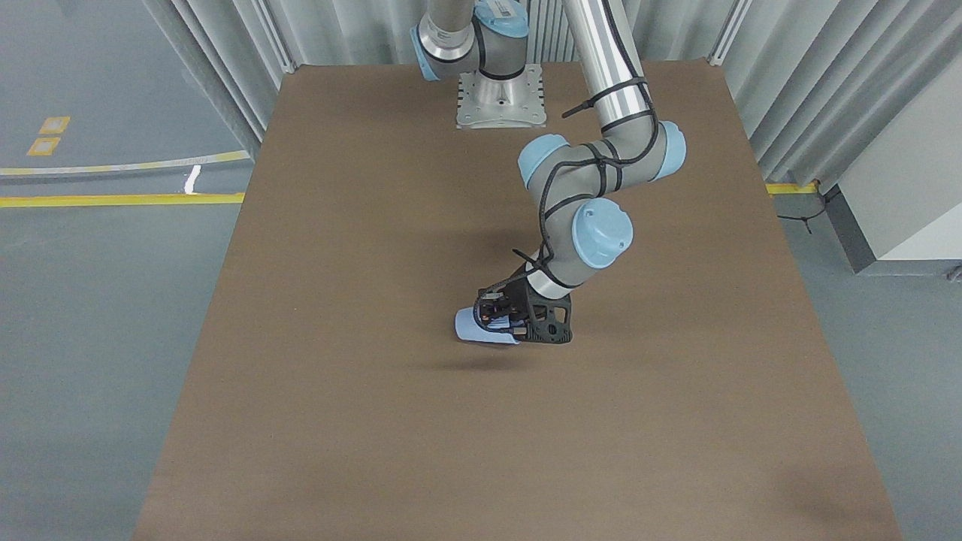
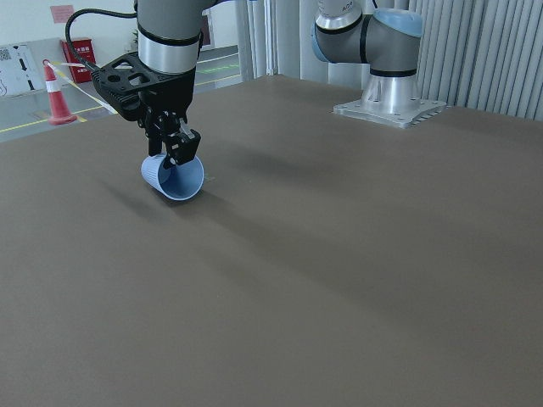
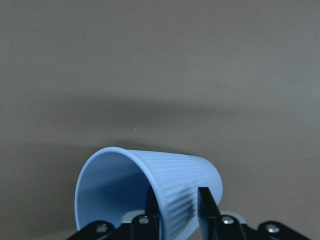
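A light blue ribbed cup (image 1: 473, 326) (image 2: 154, 174) (image 3: 175, 170) lies on its side on the brown table (image 1: 361, 406). My gripper (image 1: 505, 320) (image 2: 170, 148) is down at the cup, tilted over its rim. In the wrist view one finger reaches inside the cup's mouth and the other is outside the ribbed wall, with the wall between them. Whether the fingers are closed tight on it, I cannot tell.
My own arm's base (image 2: 390, 106) stands at the back edge of the table. The table is otherwise bare on all sides of the cup, with curtains behind.
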